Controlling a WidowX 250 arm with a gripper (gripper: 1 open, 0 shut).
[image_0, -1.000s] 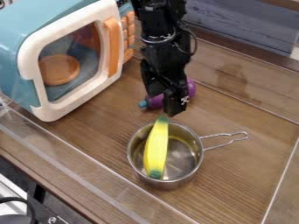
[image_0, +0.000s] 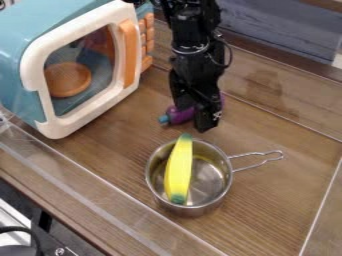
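Note:
My black gripper (image_0: 197, 108) hangs at the upper middle, open, over a purple object (image_0: 175, 116) with a teal tip that lies on the wooden surface and is partly hidden behind it. In front of them a steel pot (image_0: 207, 198) with a wire handle to the right holds a yellow banana-like object (image_0: 178, 169).
A blue and white toy microwave (image_0: 58, 125) with an orange plate inside stands at the upper left. The wooden surface (image_0: 281, 120) is clear on the right, with a blue-grey wall behind. A clear plastic border runs along the lower left.
My gripper has moved a little to the right, staying over the purple object. The pot and banana have not moved.

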